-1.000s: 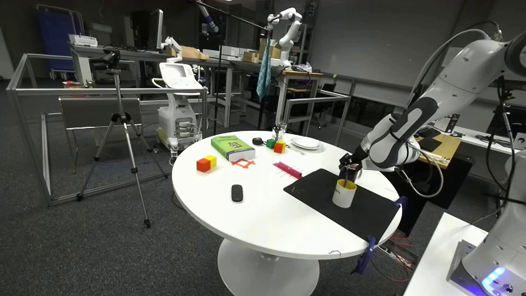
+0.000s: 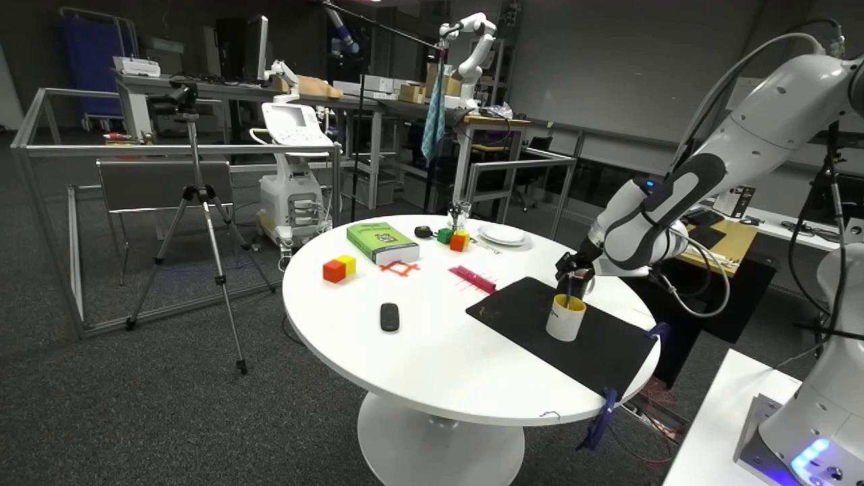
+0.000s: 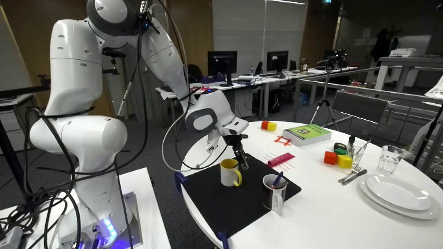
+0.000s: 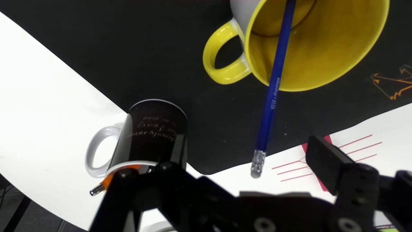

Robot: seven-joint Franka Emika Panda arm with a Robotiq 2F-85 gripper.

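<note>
A white mug with a yellow inside and yellow handle [image 4: 316, 54] stands upright on the black mat [image 3: 216, 203]. Leaning out of it is a blue pencil [image 4: 275, 83], its eraser end pointing toward my gripper. My gripper is open above the mat, close by this mug; in the wrist view the pencil's end appears between its spread fingers, with no contact showing. A second mug, black and white [image 4: 152, 129], holds pens, among them an orange one [image 4: 104, 183]. It stands near the mat's edge, partly behind my left finger in the wrist view.
A pink-red strip [image 3: 281, 159] lies beyond the mat. Farther off are a green book [image 2: 381, 243], coloured blocks [image 3: 331, 157], a drinking glass [image 3: 389, 159], cutlery and white plates [image 3: 399, 193]. Blue clamps [image 2: 599, 420] grip the table edge. The table's left side is mostly clear around a dark handset [image 2: 389, 316].
The arm's wrist has tilted and shifted slightly, with the gripper staying near the yellow-lined mug. The mug and pencil look unmoved.
</note>
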